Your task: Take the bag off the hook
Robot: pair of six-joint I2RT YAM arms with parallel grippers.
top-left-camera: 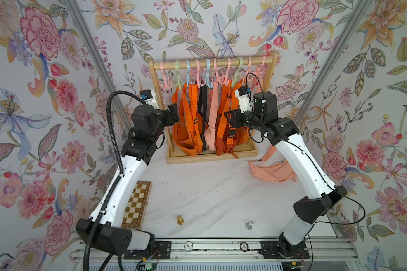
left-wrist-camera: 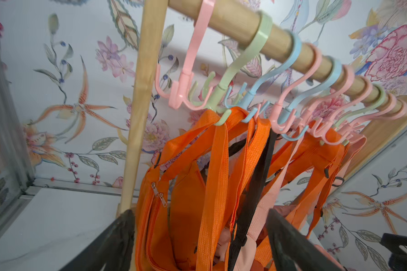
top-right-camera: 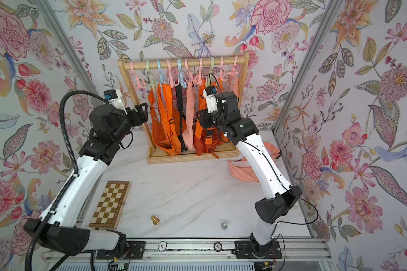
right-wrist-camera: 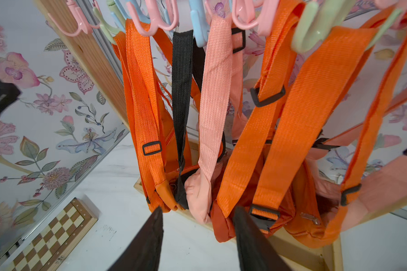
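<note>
Orange bags (top-left-camera: pixel 185 135) hang by their straps from coloured hooks on a wooden rack, with a black strap (right-wrist-camera: pixel 182 85) and a pink strap (right-wrist-camera: pixel 216 85) among them. My left gripper is open at the rack's left side, its blurred fingers apart in front of the left orange bag (left-wrist-camera: pixel 181 216), nothing held. To the right, my open right gripper stands before the hanging straps, with nothing gripped between its fingers. Green hooks (right-wrist-camera: pixel 318 24) and pink hooks (left-wrist-camera: pixel 183 90) carry or stand beside the straps. A pink bag (top-left-camera: pixel 271 171) lies on the table, right.
The rack's top bar (top-left-camera: pixel 212 62) and left post (left-wrist-camera: pixel 142 103) stand close to my left gripper. A chessboard (top-right-camera: pixel 110 204) lies at left; a gold piece (top-left-camera: pixel 180 220) and a silver piece (top-left-camera: pixel 249 224) stand near the front edge. The table's middle is clear.
</note>
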